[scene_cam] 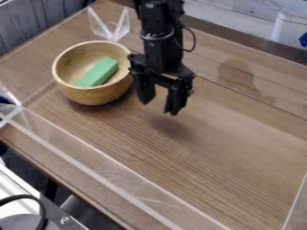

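Note:
My black gripper (161, 92) hangs over the middle-upper part of the wooden table, its fingers apart and pointing down, with nothing seen between them. To its left sits a round wooden bowl (72, 85) holding a green block (99, 72), which rests tilted inside it.
The wooden table (192, 171) is clear in front of and to the right of the gripper. Clear plastic pieces lie at the back left and left edge. A white surface (283, 22) borders the back right. A cable and pale object are at the lower left corner.

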